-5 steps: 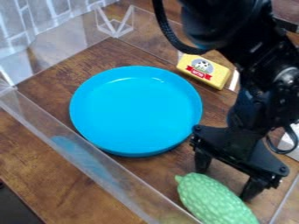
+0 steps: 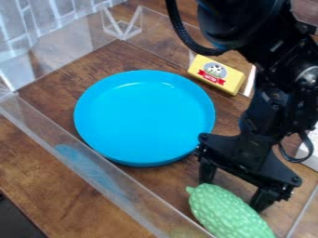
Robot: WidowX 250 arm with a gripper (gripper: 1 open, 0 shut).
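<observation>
My black gripper is low at the right of the camera view, open, its two fingers pointing down just above and behind a green bumpy bitter melon. Nothing shows held between the fingers. The melon lies at the bottom edge, partly out of frame. A round blue plate lies on the wooden surface left of the gripper.
A yellow box with a red label lies behind the plate, beside the arm. Clear plastic walls edge the wooden surface. A white object is partly hidden at the right. Bare wood lies left of the plate.
The arm and gripper have shifted very slightly. The melon, plate and box look unmoved.
</observation>
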